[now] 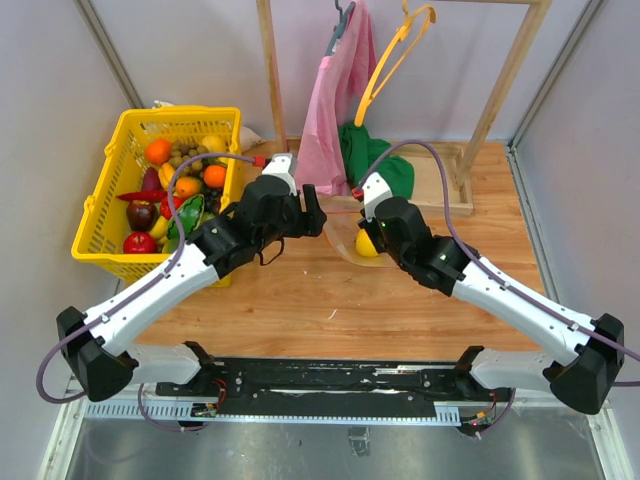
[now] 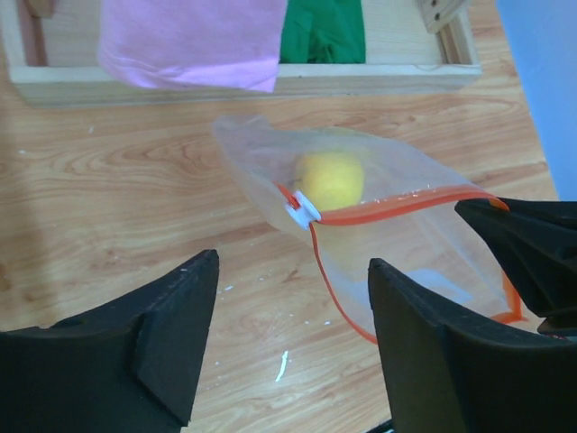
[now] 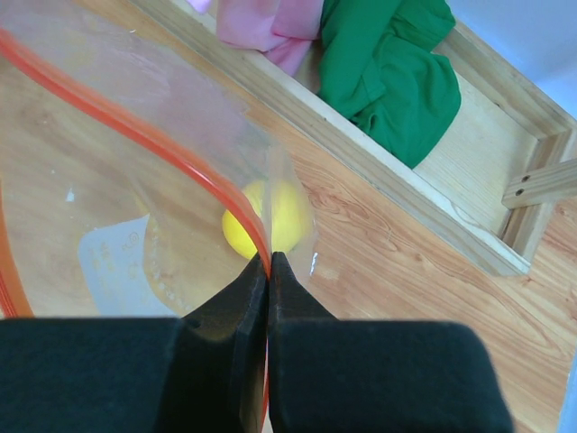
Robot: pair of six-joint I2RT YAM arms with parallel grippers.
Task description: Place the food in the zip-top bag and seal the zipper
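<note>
The clear zip top bag (image 2: pixel 243 149) lies open on the wooden table, its red zipper track and slider (image 2: pixel 302 209) toward me. Inside it rests a yellow food item (image 2: pixel 329 180). My left gripper hangs open over the bag's near side, nothing between its fingers. My right gripper is shut on the bag's red-edged rim at the right. The yellow basket (image 1: pixel 95 220) at the left holds assorted fruit and vegetables.
A wooden rack base (image 3: pixel 469 171) stands behind the bag, with pink cloth (image 1: pixel 330 110) hanging and green cloth (image 1: pixel 385 170) lying in it. The table front is bare.
</note>
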